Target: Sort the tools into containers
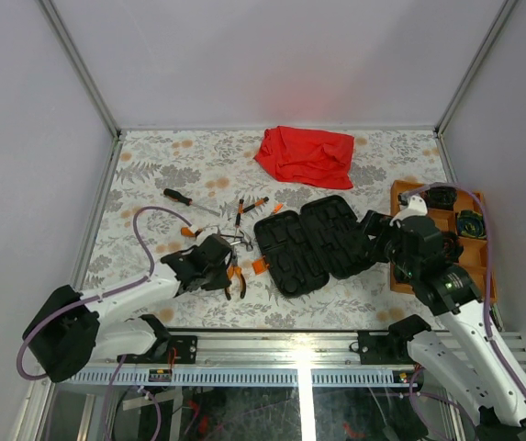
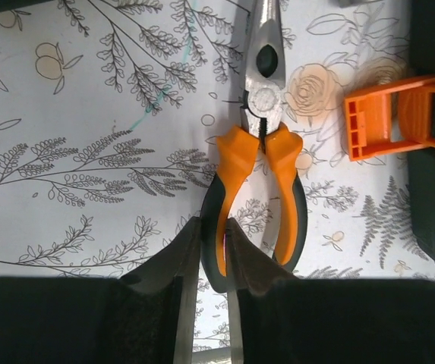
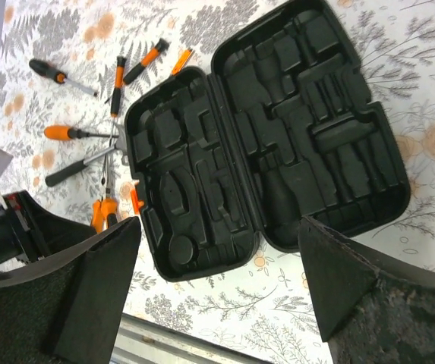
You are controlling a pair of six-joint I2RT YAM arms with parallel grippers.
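Pliers with orange and black handles (image 2: 285, 205) lie on the patterned cloth, fingers pointing away. My left gripper is over their left handle, a fingertip on each side with a narrow gap; whether it grips the handle cannot be told. Wide apart, the fingers (image 3: 88, 280) of my right gripper hold nothing. Beyond them lies the opened black tool case (image 3: 256, 220), its moulded slots empty. Left of the case are a hammer (image 3: 69, 173), an orange screwdriver (image 3: 61, 133), a black screwdriver (image 3: 48, 71) and small orange-black tools (image 3: 118, 80).
An orange-brown compartment box (image 1: 476, 253) stands at the right with dark coiled items inside, partly hidden by my right arm. A red cloth (image 1: 307, 156) lies at the back. An orange latch (image 2: 369, 121) juts from the case close to the pliers. Bare cloth surrounds the tools at far left.
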